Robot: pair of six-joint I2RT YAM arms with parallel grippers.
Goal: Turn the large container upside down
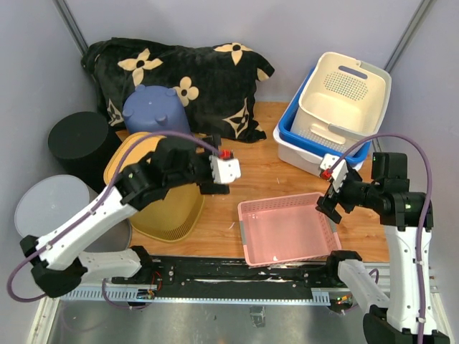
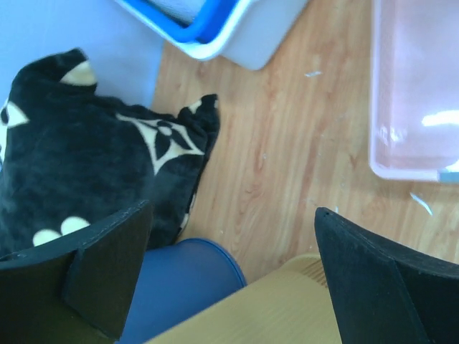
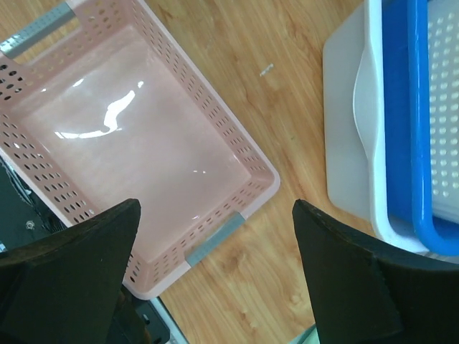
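Note:
A pink perforated basket with grey handles lies flat on the wooden table, its hollow facing up. My right gripper hangs open by the basket's right end, with nothing between its fingers. In the right wrist view a corner and a grey handle of the basket show beyond the fingers. My left gripper is open and empty, above the right side of the yellow container. The left wrist view has the cushion, the blue tub, the yellow container, part of the stacked containers and one end of the pink basket, apart from the fingers.
Stacked white, blue and cream containers stand at the back right. A blue tub, a black bin and a grey bin crowd the left. A dark flowered cushion lies behind. Table between yellow container and pink basket is clear.

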